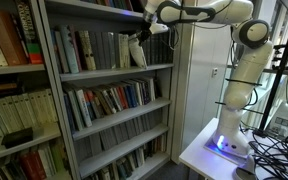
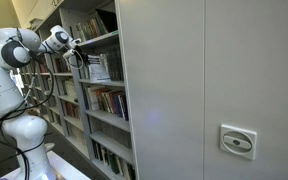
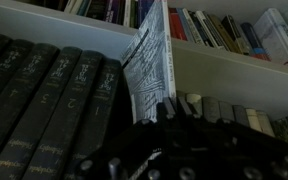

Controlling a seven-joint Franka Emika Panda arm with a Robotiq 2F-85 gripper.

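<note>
A thin book (image 3: 150, 70) with a pale, patterned cover stands out from the shelf row in the middle of the wrist view. My gripper is at its upper end and appears shut on it; the dark fingers hide the exact contact. In exterior view 1 the same pale book (image 1: 137, 51) shows tilted just below the gripper (image 1: 143, 36), in front of the upper shelf. From the other side, the pale book (image 2: 98, 68) juts out of the bookcase.
Dark, thick volumes (image 3: 59, 105) stand left of the book, and a grey row (image 3: 224, 112) stands to its right. A shelf board (image 3: 234, 72) crosses close by. Lower down is another packed shelf (image 1: 114, 104). The white table (image 1: 206, 158) has clear room.
</note>
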